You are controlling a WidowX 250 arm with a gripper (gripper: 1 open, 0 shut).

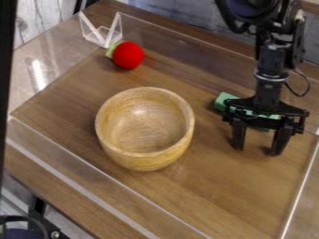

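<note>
My black gripper (pixel 259 141) is low at the right of the camera view, its fingers pointing down at the tabletop, over and in front of a green object (pixel 227 104). That object is partly hidden behind the gripper. I cannot make out whether the fingers hold anything. A wooden bowl (pixel 145 129) stands left of the gripper on the wooden table (pixel 187 201). A red round object (pixel 129 55) with something pale green beside it lies at the back left.
A clear folded plastic piece (pixel 103 28) is at the back left edge. The table's front and middle back are clear. A dark round part sits at the bottom left corner.
</note>
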